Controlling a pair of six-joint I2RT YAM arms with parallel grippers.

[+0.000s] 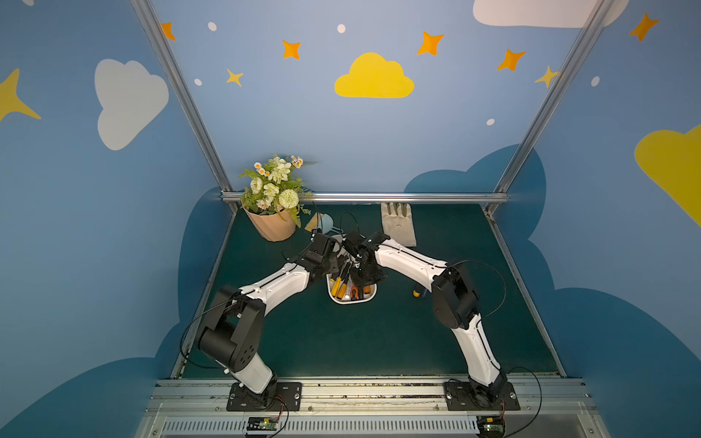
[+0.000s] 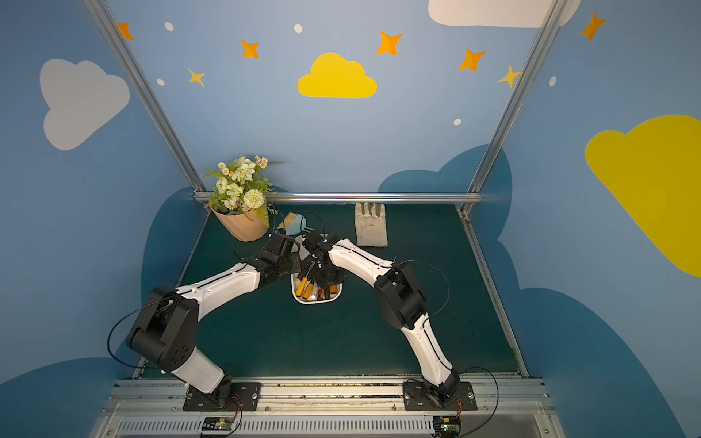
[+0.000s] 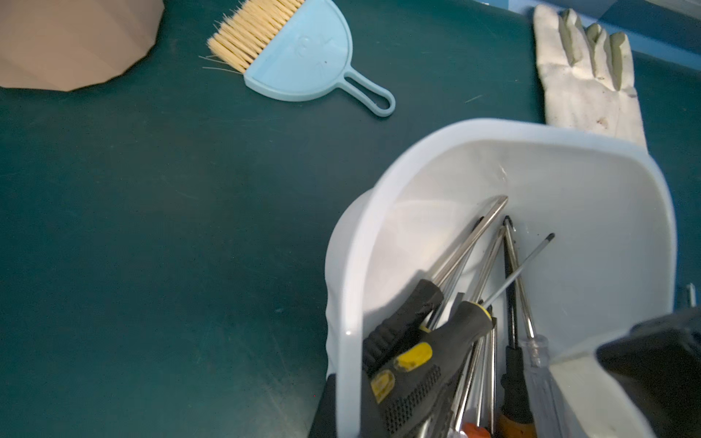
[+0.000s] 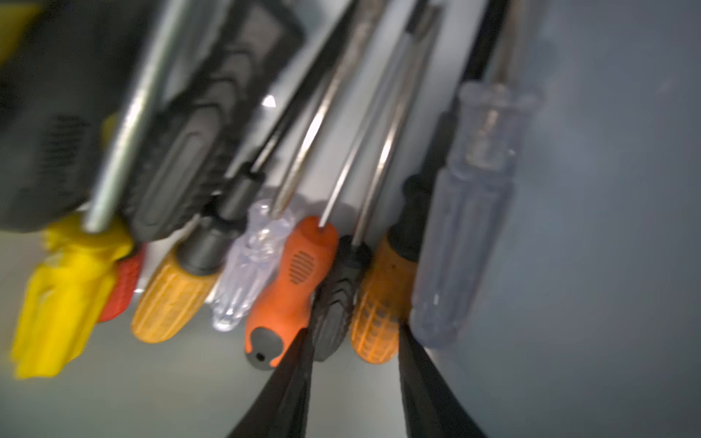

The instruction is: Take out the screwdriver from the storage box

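The white storage box (image 3: 533, 138) holds several screwdrivers, their shafts toward its back end. At its left wall, my left gripper is shut on the rim, with a dark finger on either side. My right gripper stands open inside the box, pointing down at the handles. Between its fingertips are the ends of a black handle (image 4: 336, 306) and an orange-and-black handle (image 4: 383, 314). An orange handle (image 4: 292, 281) lies to their left and a clear handle (image 4: 460, 248) to their right. From above, the right gripper covers much of the box.
One yellow-tipped screwdriver (image 1: 418, 290) shows on the table beneath the right arm. A flower pot (image 1: 271, 225), a blue hand brush (image 3: 306, 58) and a glove (image 1: 398, 225) stand or lie at the back. The front of the table is clear.
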